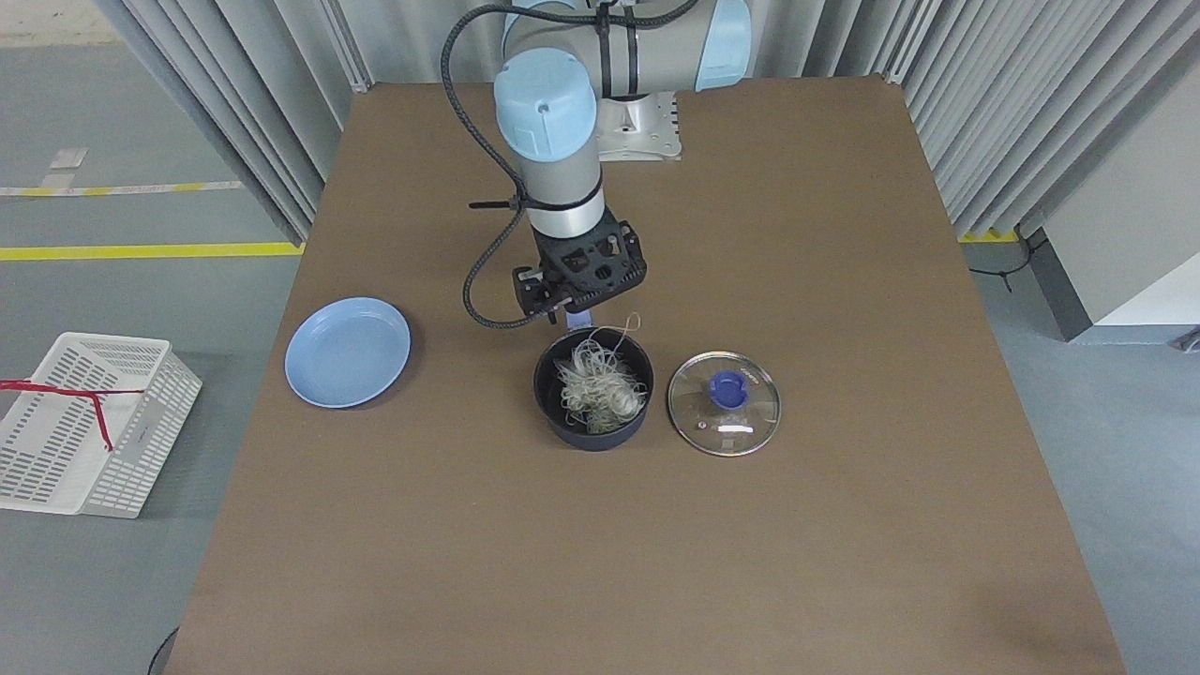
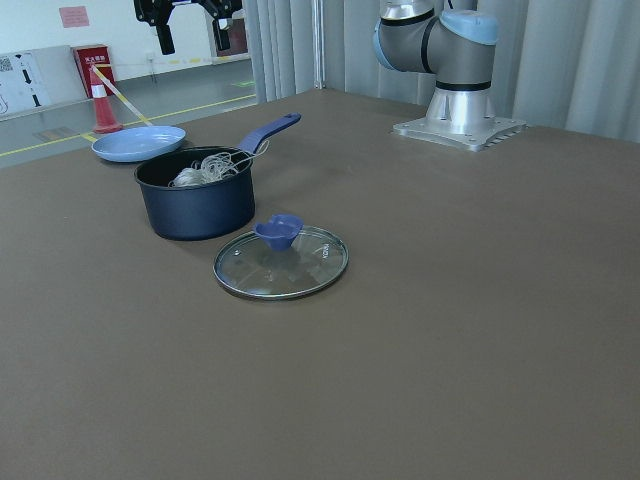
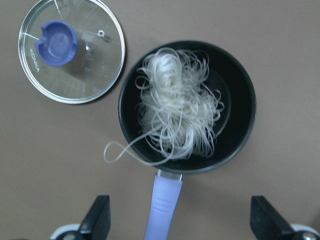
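A dark pot (image 1: 551, 399) with a blue handle (image 3: 161, 205) holds a tangle of white noodle-like strands (image 3: 175, 105), a loop hanging over the rim. The glass lid (image 1: 720, 427) with a blue knob lies beside it, and a blue plate (image 1: 346, 352) sits apart on the left. My gripper (image 2: 188, 45) is raised above and behind the pot in the front view; in the wrist view its two black fingertips stand wide apart with nothing between them but the view of the pot handle below.
The brown table (image 1: 900, 506) is clear in front and to the right. A white basket (image 1: 135, 450) is on the floor left of the table, outside its edge. Grey curtains stand behind the arm.
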